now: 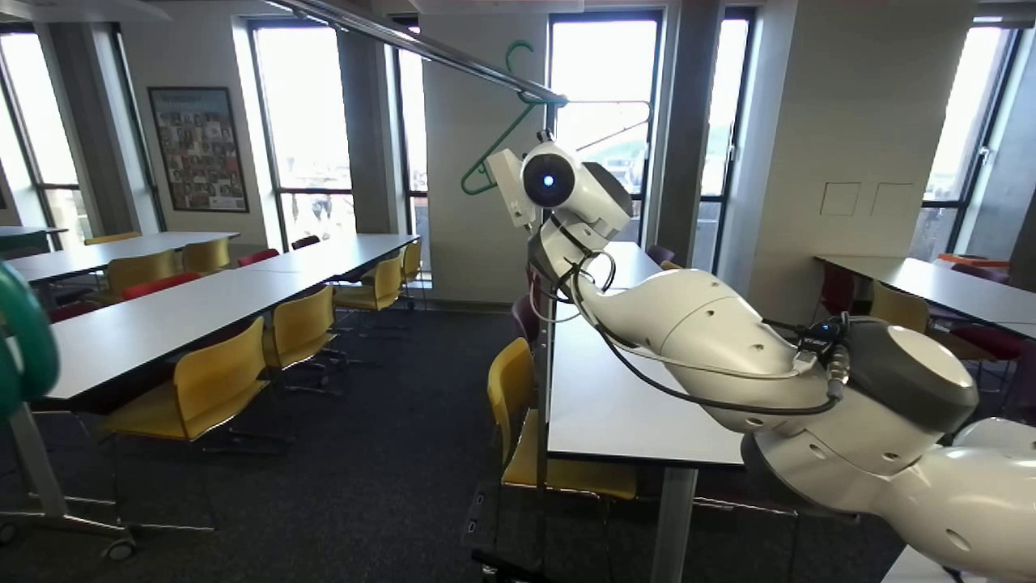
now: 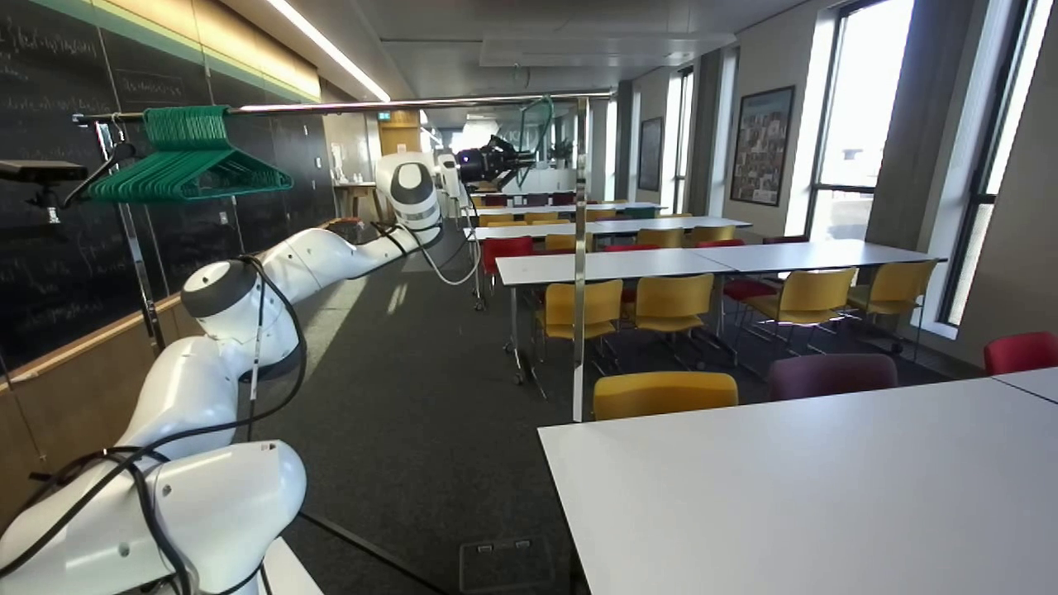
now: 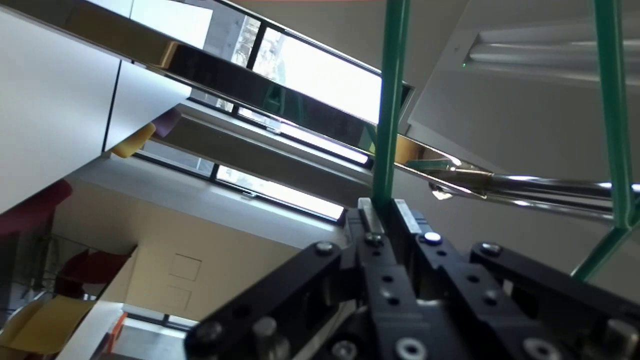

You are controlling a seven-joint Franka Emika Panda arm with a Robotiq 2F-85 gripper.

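Note:
A green plastic hanger [image 1: 506,141] is up at the end of the metal rail [image 1: 418,44], its hook showing above the bar in exterior view 1. In the wrist view my gripper is shut on one straight bar of this hanger [image 3: 393,90], and the metal rail [image 3: 540,186] runs off to the right behind. From exterior view 2 the dark gripper [image 2: 527,159] reaches the hanger [image 2: 548,124] near the rail's far end, close to the upright post. Whether the hook touches or sits over the rail, I cannot tell.
Many green hangers [image 2: 188,164] hang bunched at the rail's other end. A shiny upright post [image 2: 580,297] supports the rail close to my gripper. White tables [image 2: 813,486] and yellow chairs [image 1: 218,384] stand below, with open floor [image 1: 388,437] between.

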